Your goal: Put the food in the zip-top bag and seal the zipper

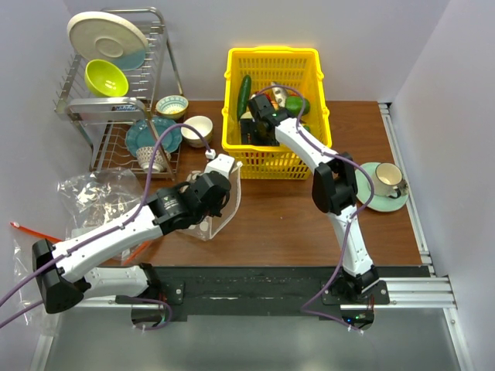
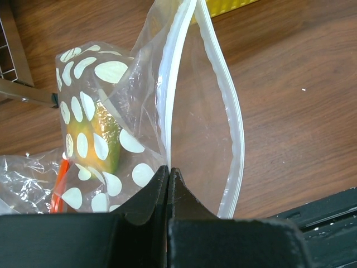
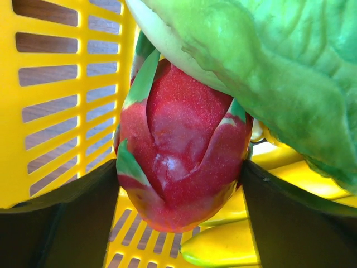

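In the left wrist view, the clear zip top bag (image 2: 184, 100) with white dots holds a yellow-green food item (image 2: 106, 142). Its white zip edge runs to the tips of my left gripper, which is shut on that thin edge; the bag's mouth gapes. Down in the yellow basket (image 3: 50, 56), a red dragon fruit (image 3: 178, 128) lies between the fingers of my right gripper. The fingers stand apart at both sides of the fruit, close to its skin; whether they press on it I cannot tell.
Green lettuce (image 3: 290, 72) and yellow bananas (image 3: 223, 243) crowd the dragon fruit. A dish rack (image 1: 116, 100) stands at the back left, other plastic bags (image 1: 97, 197) below it. A cup (image 1: 387, 179) on a saucer sits far right. The front middle of the table is clear.
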